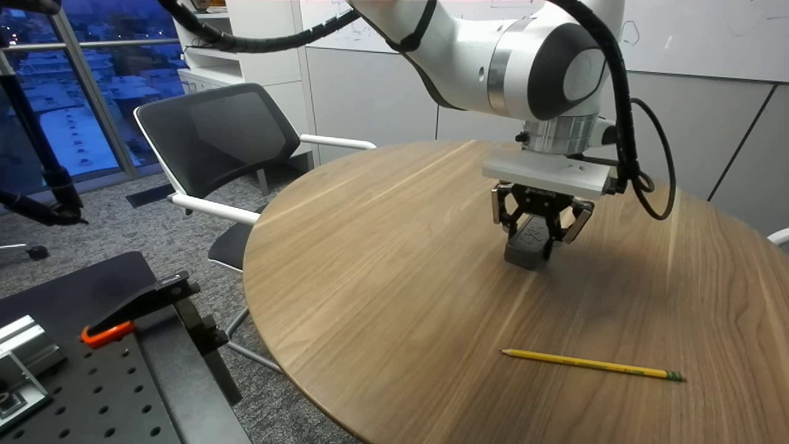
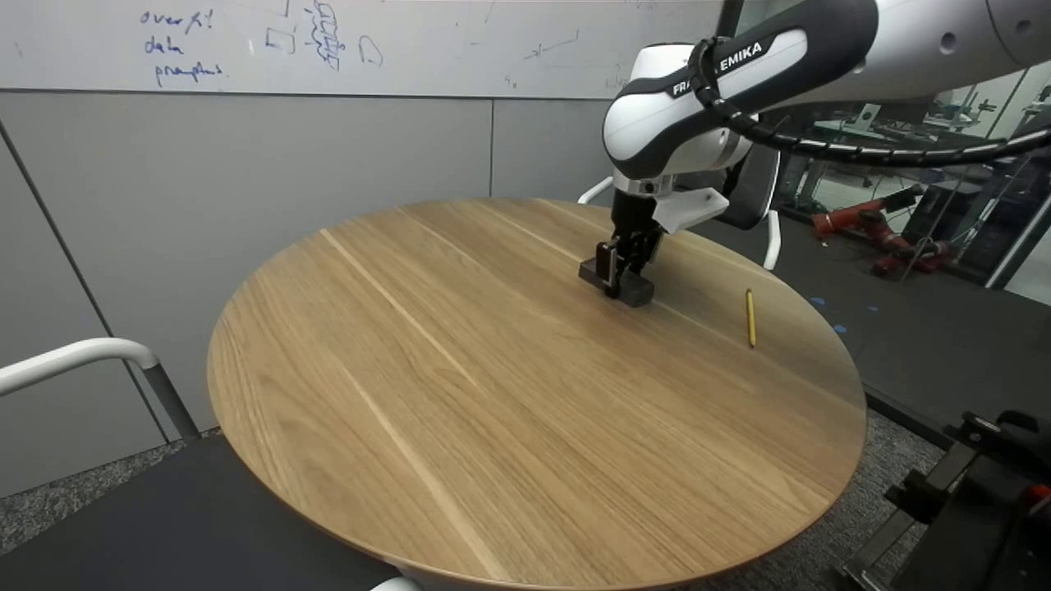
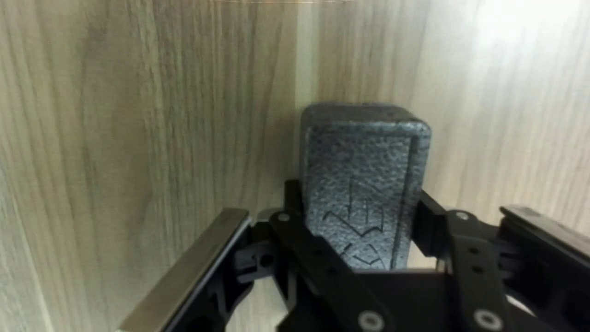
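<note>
A dark grey block-shaped object, probably an eraser (image 3: 359, 182), has a textured face with scribbled marks in the wrist view. My gripper is shut on it, one finger against each long side. In exterior view 1 the gripper (image 1: 534, 229) points straight down, and the eraser (image 1: 526, 248) is at or just above the tabletop; whether it touches the wood is hard to tell. Exterior view 2 has the eraser (image 2: 631, 287) low over the table's far right part, partly covered by the gripper (image 2: 616, 281).
A yellow pencil (image 1: 592, 361) lies on the round wooden table (image 1: 384, 296), apart from the gripper and nearer the first exterior camera. Most of the tabletop is bare. A black mesh chair (image 1: 222, 133) stands at the edge, and a dark cart (image 1: 148, 370) is at the lower left.
</note>
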